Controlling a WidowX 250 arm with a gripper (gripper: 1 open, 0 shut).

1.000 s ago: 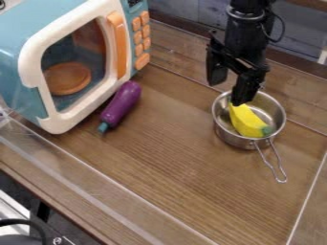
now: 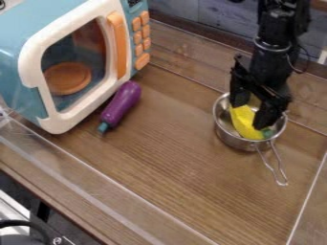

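My black gripper (image 2: pixel 255 96) hangs open at the right, its fingers down over a metal pot (image 2: pixel 230 134) with a long wire handle. In the pot lies a yellow banana-like object (image 2: pixel 244 122) with a green tip, partly hidden by the gripper. Whether the fingers touch it I cannot tell.
A toy microwave (image 2: pixel 38 38) with an orange disc inside stands at the left. A purple eggplant-like object (image 2: pixel 121 104) lies beside it. The wooden counter (image 2: pixel 153 182) is clear in front.
My gripper has moved down and to the right, over the yellow object, and now covers part of it.
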